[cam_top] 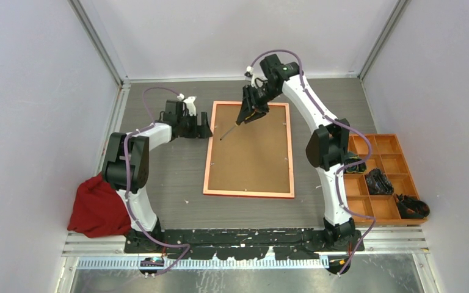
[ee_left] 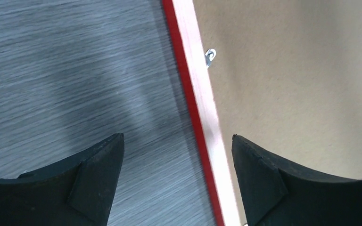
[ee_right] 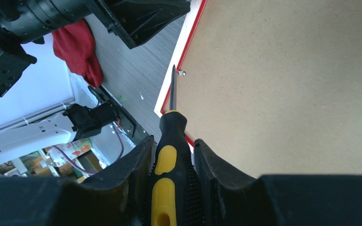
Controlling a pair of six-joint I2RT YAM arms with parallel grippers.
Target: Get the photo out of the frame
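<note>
Lying back side up on the table, the picture frame [cam_top: 206, 168] has a pale pinkish rim with red edges and a brown backing board [cam_top: 251, 159]. Small metal tabs [ee_left: 210, 55] sit along the inner rim. Any photo is hidden from view. My right gripper is shut on a black and yellow screwdriver [ee_right: 166, 159], held over the board with its shaft toward the left rim. My left gripper [cam_top: 205, 126] stands part open at the frame's upper left side. In the left wrist view its fingers [ee_left: 96, 176] are on either side of the rim, with nothing gripped between them.
At the right, an orange compartment box [cam_top: 392, 163] holds several dark items. A red cloth [cam_top: 98, 207] lies at the lower left. Grey table [cam_top: 180, 183] is otherwise bare on the left of the frame and below it.
</note>
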